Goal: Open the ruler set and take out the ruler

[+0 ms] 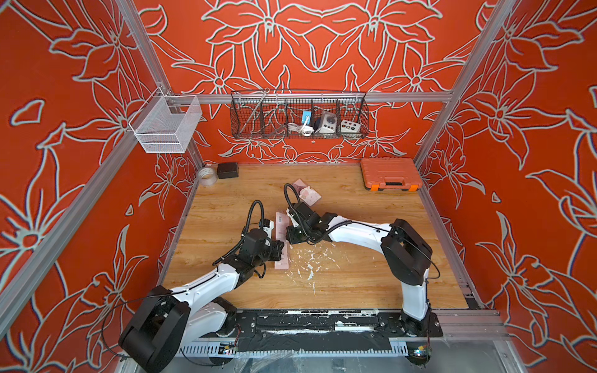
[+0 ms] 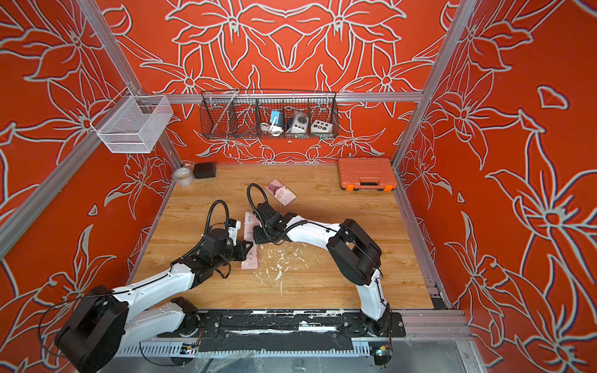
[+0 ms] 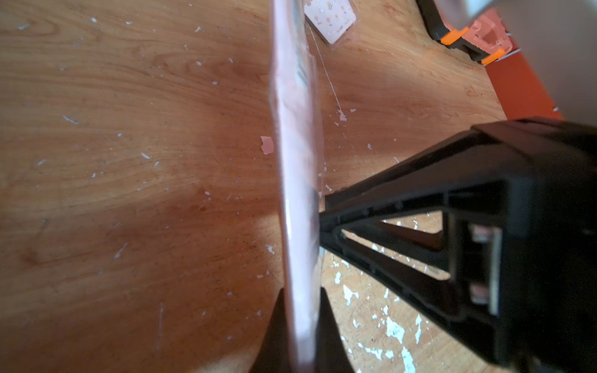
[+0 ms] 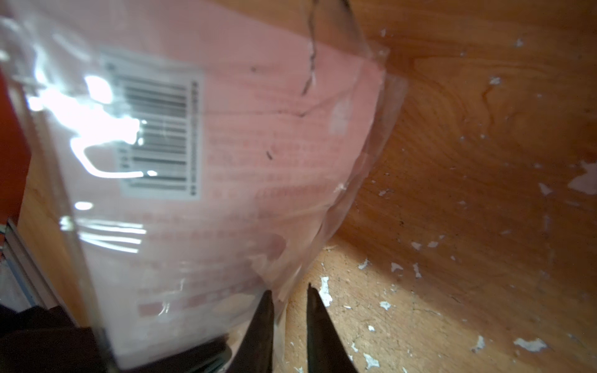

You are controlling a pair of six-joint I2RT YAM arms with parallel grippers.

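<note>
The pink ruler set (image 1: 281,220), in a clear plastic sleeve, is held upright between the two arms. My left gripper is shut on it, the thin package standing edge-on between its fingers. My right gripper is part open at the package's lower edge. In the right wrist view the package (image 4: 248,155) shows a barcode and crinkled, torn-looking plastic; I cannot tell whether any of it lies between the right fingertips.
A pink-and-white card packet (image 1: 307,191) lies behind the arms. An orange case (image 1: 390,171) is at the back right, with a black box (image 1: 227,169) and tape roll (image 1: 207,176) at the back left. White scraps litter the table in front.
</note>
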